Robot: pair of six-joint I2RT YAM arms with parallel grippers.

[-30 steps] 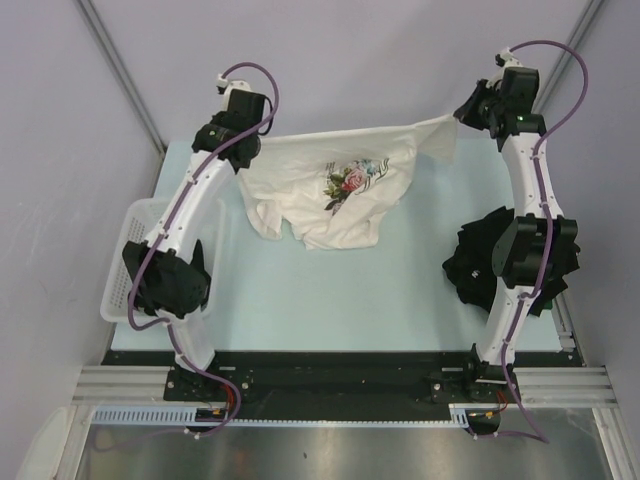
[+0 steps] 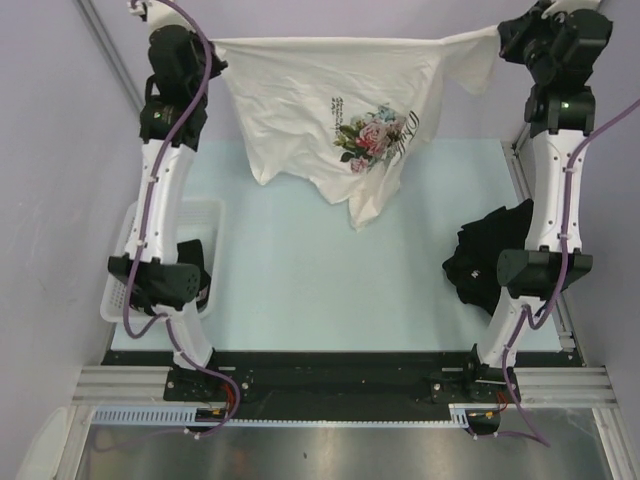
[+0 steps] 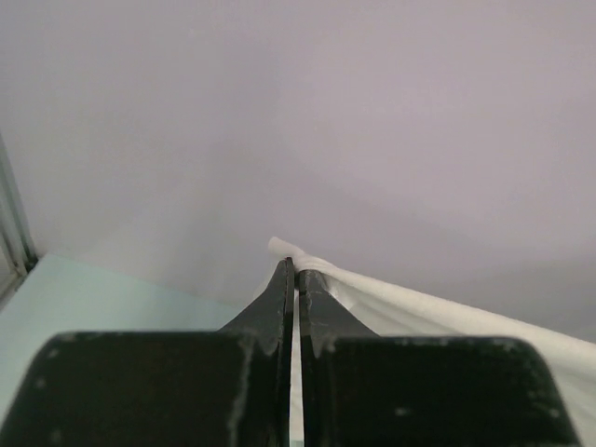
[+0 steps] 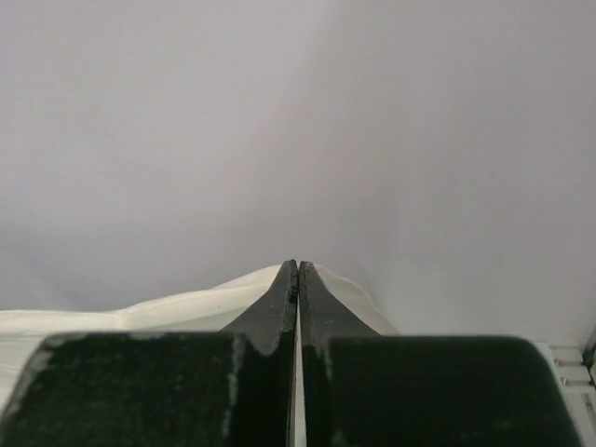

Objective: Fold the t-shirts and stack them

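Note:
A white t-shirt [image 2: 300, 105] with a floral print hangs stretched between my two grippers, its upper edge nearly straight and taut. Its lower part tapers down over the table in the top view. At the shirt's left end my left gripper [image 2: 222, 64] is shut on the cloth; in the left wrist view a pinched fold [image 3: 312, 263] shows at its fingertips. My right gripper [image 2: 502, 42] is shut on the other end, where a short flap hangs. The right wrist view has the white edge [image 4: 242, 284] running leftward from the closed fingertips.
A white plastic basket [image 2: 112, 280] stands at the left, dark cloth inside, partly under my left arm. Crumpled black cloth [image 2: 480, 250] lies at the right beside my right arm. The middle of the light blue table [image 2: 320, 290] is bare.
Both grippers have risen toward the top of the view and moved apart, the left one leftward and the right one rightward. The shirt has gone up with them and its upper edge is straighter.

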